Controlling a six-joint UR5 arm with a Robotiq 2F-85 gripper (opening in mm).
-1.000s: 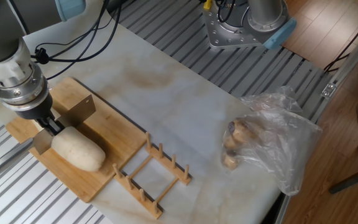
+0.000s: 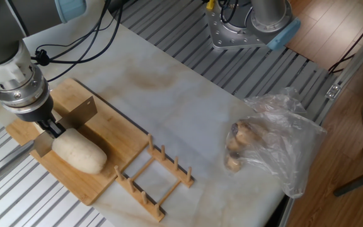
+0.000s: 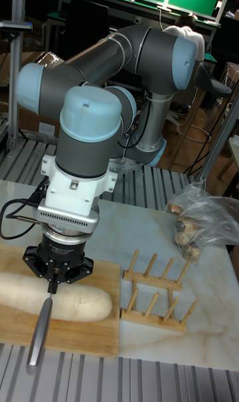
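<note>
A knife with a grey handle (image 2: 10, 161) and a broad metal blade (image 2: 80, 115) is held by my gripper (image 2: 54, 128), whose fingers are closed on it near the handle end of the blade. The blade stands on edge across a thick white radish (image 2: 80, 152). How deep its edge sits in the radish is hidden. In one exterior view the radish (image 3: 85, 304) lies lengthwise on the wooden cutting board (image 3: 85, 339), on both sides of the gripper (image 3: 53, 286). The knife handle (image 3: 40, 331) points towards the front there.
A wooden peg rack (image 2: 145, 165) stands beside the board's right edge. Farther right, a clear plastic bag (image 2: 282, 148) holds brownish lumps (image 2: 244, 133). The marble-patterned tabletop (image 2: 181, 110) is bare between rack and bag. Black cables hang near the arm.
</note>
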